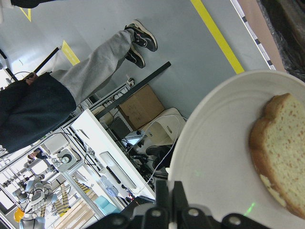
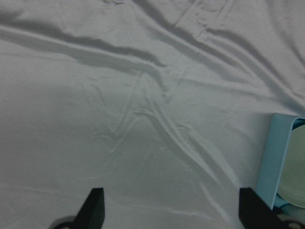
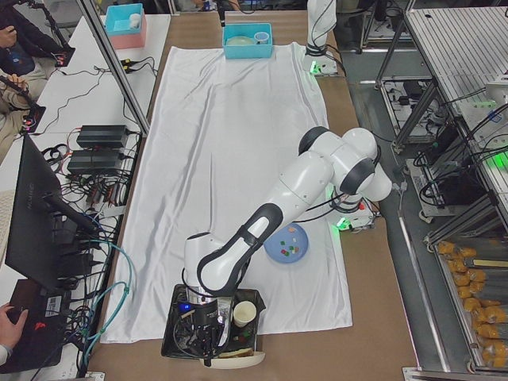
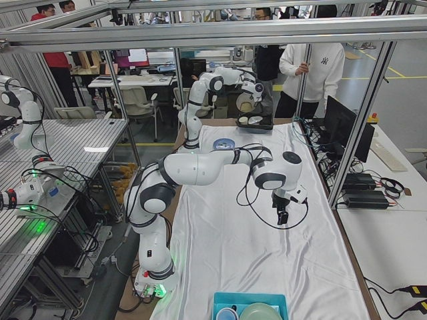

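A cream plate (image 1: 214,148) fills the right of the left wrist view, a slice of bread (image 1: 276,152) on it. My left gripper is shut on the plate's rim, above the near end of the table. Beneath it sits a black tray (image 3: 175,333) holding a cream cup (image 3: 244,313). My right gripper stands open with only white cloth (image 2: 143,133) in view between its fingers. A light blue bin (image 2: 274,157) with a green plate (image 2: 295,171) lies at the right of its wrist view.
A blue plate (image 3: 286,244) with small coloured pieces lies on the cloth near the left arm's base. The middle of the cloth is clear. Monitors and cables line the side table; a person stands beyond the near edge.
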